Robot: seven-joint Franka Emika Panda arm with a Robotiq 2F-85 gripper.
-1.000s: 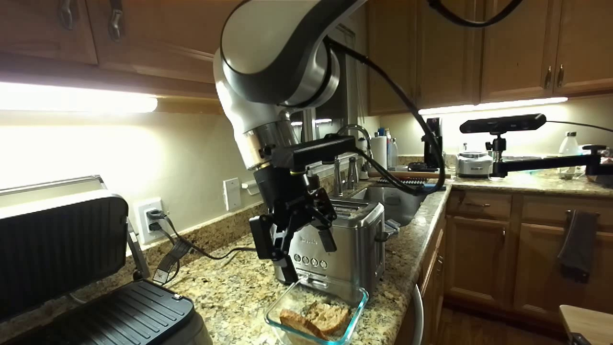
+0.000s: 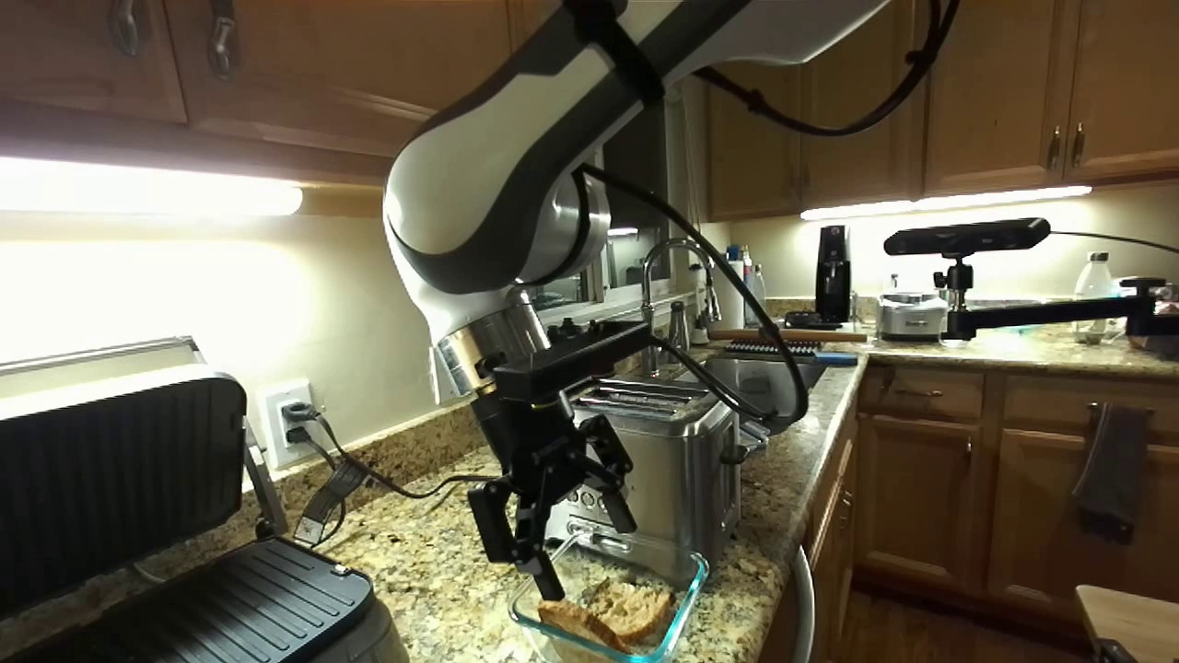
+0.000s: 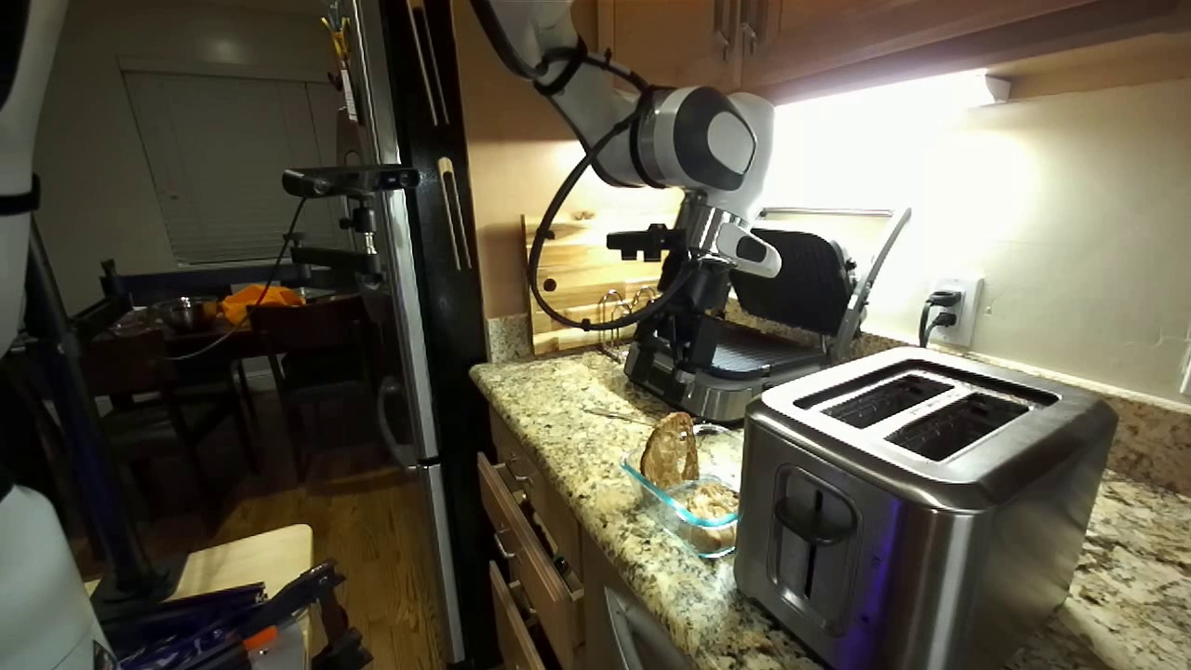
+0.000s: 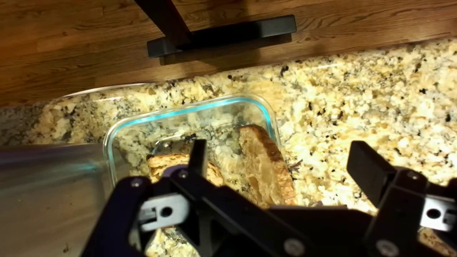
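Two slices of bread sit in a clear glass container with a teal rim (image 4: 188,109). In the wrist view one slice (image 4: 265,167) leans along the container's right wall, and the other slice (image 4: 167,162) is partly hidden behind a finger. My gripper (image 2: 591,558) hangs just above the container in exterior view 1. Its fingers (image 4: 367,169) are spread wide with nothing between them. The leaning slice (image 3: 670,448) rises above the rim in exterior view 2, with the gripper beyond it towards the grill.
A steel toaster (image 3: 871,502) with two empty slots stands right beside the container. An opened contact grill (image 2: 254,602) is on the other side, its cord plugged into the wall outlet (image 2: 285,414). Bare granite lies between the grill and container.
The arm has come down and slightly to the left in exterior view 1, so the gripper is closer to the bread. The container and slices have stayed put.
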